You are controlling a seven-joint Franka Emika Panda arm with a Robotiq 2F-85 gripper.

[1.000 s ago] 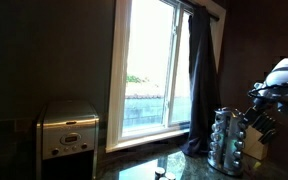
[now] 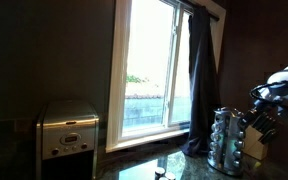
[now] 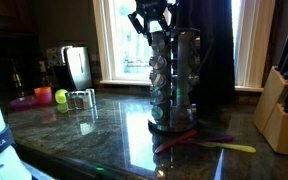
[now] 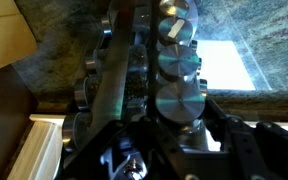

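Note:
A revolving silver spice rack (image 3: pixel 191 85) stands upright on the dark counter, with several round-lidded jars in its columns. My gripper is at the top of this rack, shut on a spice jar with a round metal lid (image 4: pixel 180 102). From the wrist camera the lid is nearest in a column of round lids, with the dark fingers (image 4: pixel 212 118) at the bottom edge; glass jars of dark spice show beside the column. In the second exterior view the gripper (image 3: pixel 152 30) hangs at the rack's upper left. The first exterior view shows the gripper (image 2: pixel 260 120) dark and small beside the rack.
A wooden knife block (image 3: pixel 284 115) stands right of the rack. Colored utensils (image 3: pixel 219 146) lie on the counter in front. Small shakers (image 3: pixel 81 99), a yellow-green cup (image 3: pixel 61 97) and a toaster-like appliance (image 2: pixel 68 140) are farther left. Behind hangs a dark curtain (image 2: pixel 203 80).
The arm has shifted only slightly at the right edge of the first exterior view. The gripper stays beside the rack, and the rack appears unmoved.

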